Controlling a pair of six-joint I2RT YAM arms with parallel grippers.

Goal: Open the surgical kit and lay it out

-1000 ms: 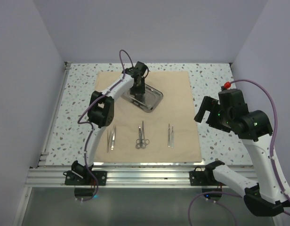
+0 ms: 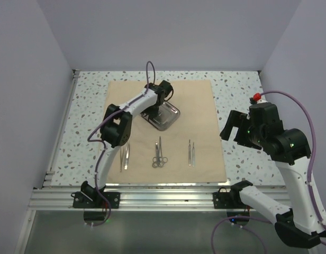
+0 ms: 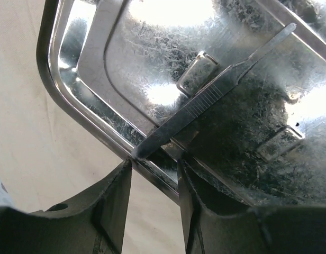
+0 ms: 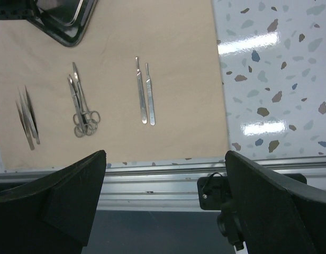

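The metal tray (image 2: 165, 119) sits at the back of the beige cloth, with my left gripper (image 2: 152, 110) over its left part. In the left wrist view a single flat metal instrument (image 3: 197, 106) lies diagonally in the tray, and my left gripper is part open just beside its wide end, nothing clearly between the fingers. On the cloth lie tweezers (image 4: 26, 119), scissor-like instruments (image 4: 83, 111) and two slim handles (image 4: 151, 100) in separate groups. My right gripper is open and empty, raised at the right.
The cloth (image 2: 200, 106) has free room at its right back and between the groups. The speckled table top (image 2: 237, 174) surrounds it, with metal rails along the front edge.
My left gripper shifted slightly toward the front over the tray. The tray looks nudged slightly left. The right arm has moved only slightly.
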